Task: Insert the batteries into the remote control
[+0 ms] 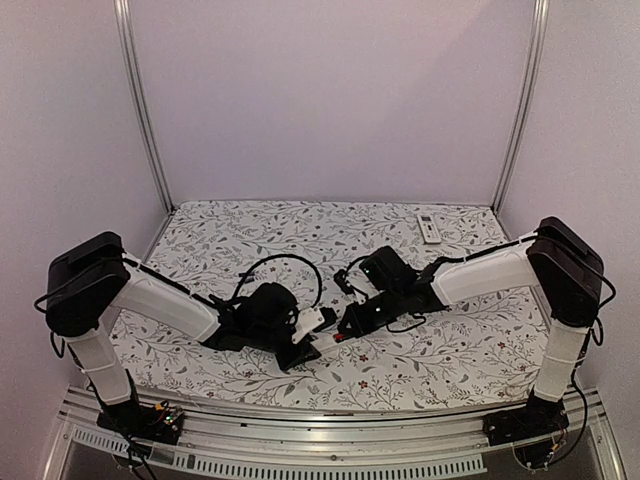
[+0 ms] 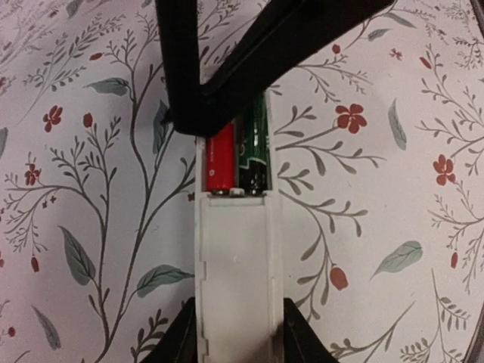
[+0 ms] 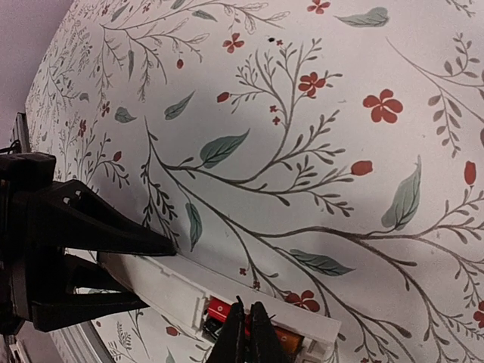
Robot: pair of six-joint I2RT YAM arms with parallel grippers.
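Note:
The white remote control point(image 2: 236, 272) has its battery bay uncovered, with a red battery point(image 2: 221, 160) and a dark green battery point(image 2: 254, 155) lying side by side in it. My left gripper is closed around the plain end of the remote, one finger against each long side. Over the bay, my right gripper is shut, its tips low at the batteries; nothing shows between them. In the left wrist view its dark fingers point(image 2: 181, 60) hide the far end of both batteries, so how they seat there cannot be seen.
Another pale, remote-like object point(image 1: 429, 229) lies at the back right of the table. The flower-patterned tabletop point(image 1: 250, 225) is otherwise clear. Both arms meet near the front middle, their grippers close together.

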